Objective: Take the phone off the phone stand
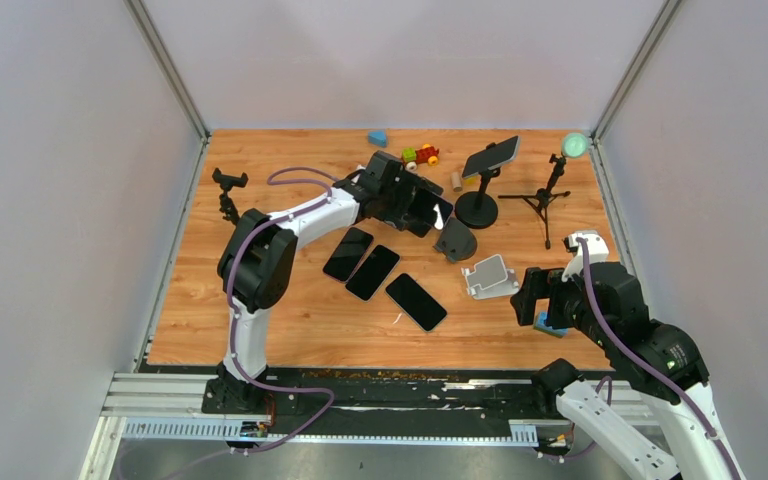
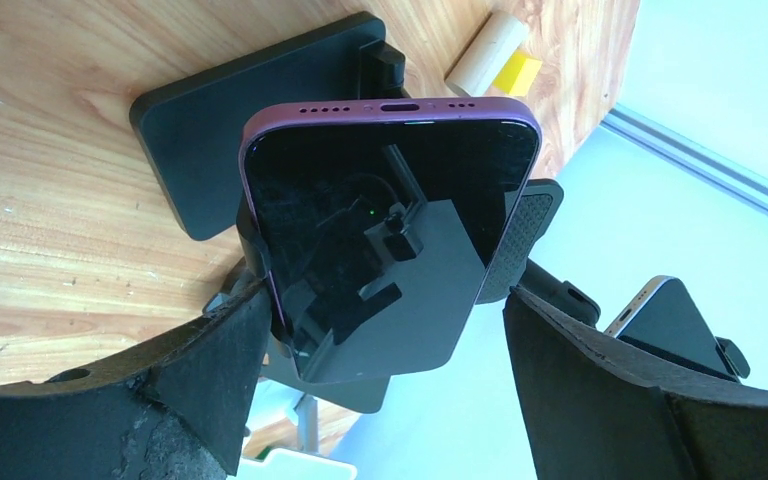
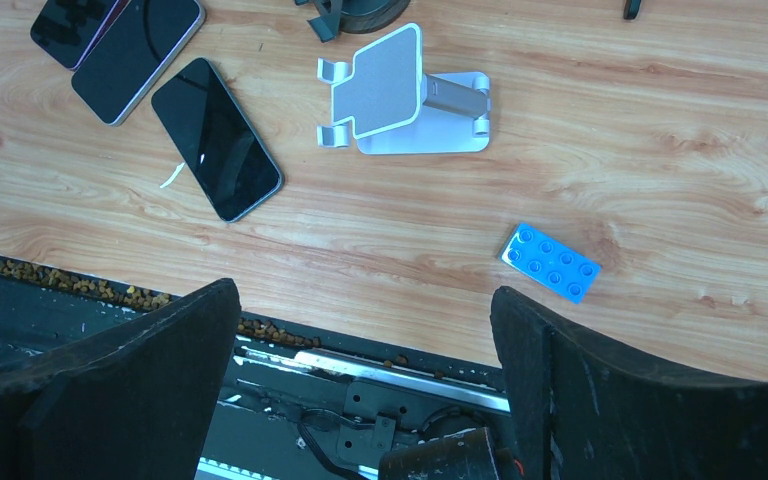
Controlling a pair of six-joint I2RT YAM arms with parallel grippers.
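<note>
In the left wrist view, a dark-screened phone with a purple edge rests on a black phone stand, charging port end toward the top of the view. My left gripper is open with the phone between its fingers. The left finger appears close against the phone's left edge; whether it touches I cannot tell. A gap shows by the right finger. From above, the arm partly hides this phone and its stand. My right gripper is open and empty over the table's front right.
Three phones lie flat, one of them a dark phone at front middle. A silver stand, a dark round stand and a tall stand holding another phone are to the right. A blue brick lies near my right gripper.
</note>
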